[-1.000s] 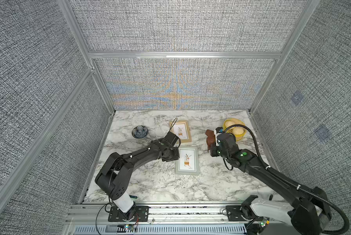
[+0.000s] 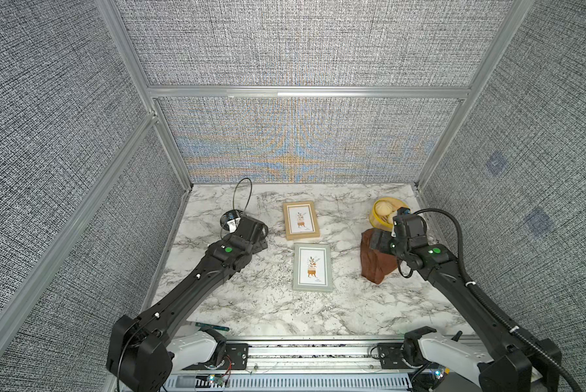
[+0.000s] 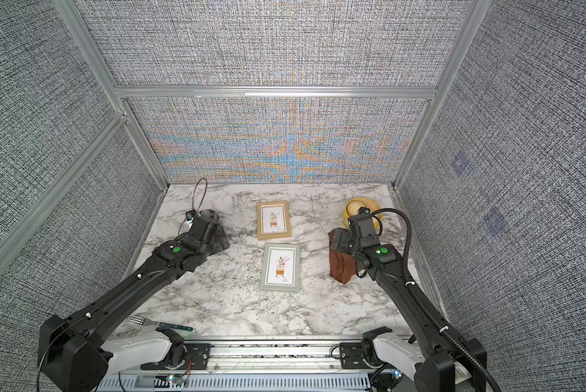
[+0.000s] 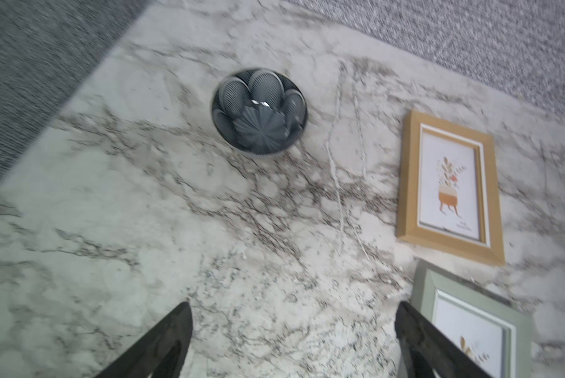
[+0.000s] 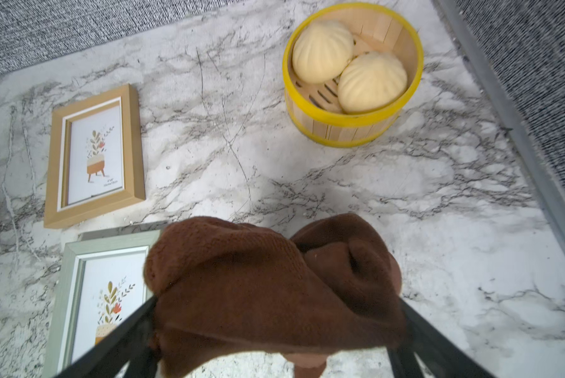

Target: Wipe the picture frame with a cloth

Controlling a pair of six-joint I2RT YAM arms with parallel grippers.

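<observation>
A brown cloth is bunched below and between the fingers of my right gripper, which stands open at the right side of the table. In the right wrist view the cloth spans the gap; whether it rests fully on the table is hard to tell. A green-grey picture frame lies flat at the table's middle, left of the cloth. Just behind it lies a tan wooden picture frame. My left gripper is open and empty over bare tabletop, left of both frames.
A yellow-rimmed steamer basket with two buns stands behind the cloth. A dark bowl sits at the back left. A fork lies near the front left edge. The middle front is clear.
My left arm has moved left, away from the frames. The right arm has drawn right, with the cloth shifted right and spread wider. Both picture frames stayed put.
</observation>
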